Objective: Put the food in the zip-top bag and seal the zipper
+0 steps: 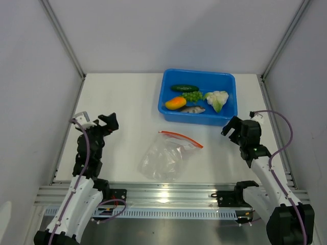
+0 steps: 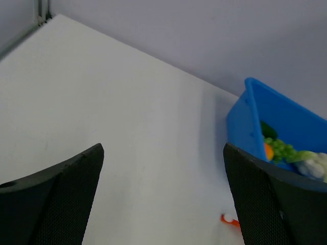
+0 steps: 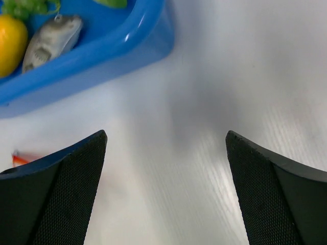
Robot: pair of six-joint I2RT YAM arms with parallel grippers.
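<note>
A clear zip top bag (image 1: 166, 158) with a red zipper (image 1: 181, 138) lies flat at the front middle of the table. A blue bin (image 1: 196, 117) behind it holds a cucumber (image 1: 185, 88), green grapes (image 1: 192, 96), a mango (image 1: 174, 102), a fish (image 1: 193, 109) and a cauliflower (image 1: 216, 99). My left gripper (image 1: 107, 122) is open above the table's left side, with nothing between its fingers. My right gripper (image 1: 229, 128) is open at the bin's front right corner, empty, apart from bag and food.
The white table (image 1: 117, 158) is clear on the left and around the bag. Walls stand at the back and sides, and a metal rail (image 1: 163, 191) runs along the front edge.
</note>
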